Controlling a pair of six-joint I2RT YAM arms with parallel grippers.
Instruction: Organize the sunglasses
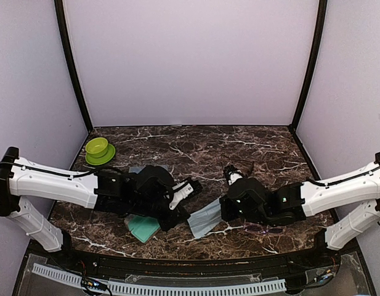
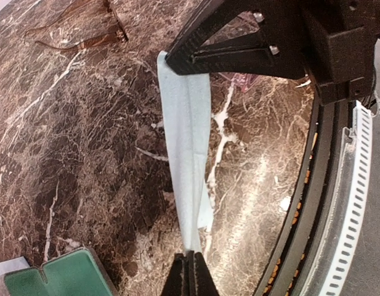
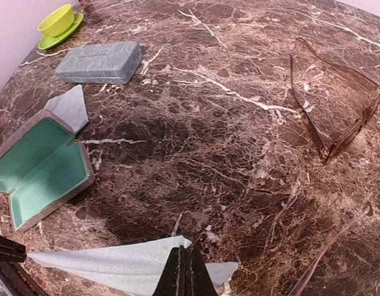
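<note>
A pale blue cloth (image 2: 186, 148) is stretched between my two grippers, low over the marble table. My left gripper is shut on one end; my right gripper is shut on the other. An open case with green lining (image 3: 48, 185) lies at the left, a folded grey cloth (image 3: 69, 108) behind it. A closed grey case (image 3: 99, 61) lies farther back. Brown sunglasses (image 3: 331, 145) lie at the right; a second pair (image 1: 263, 228) sits near the front right, partly hidden by the right arm.
A green bowl on a saucer (image 1: 97, 148) stands at the back left. The back middle of the table (image 1: 196, 145) is clear. A dark rail and white vent strip (image 2: 350, 209) run along the front edge.
</note>
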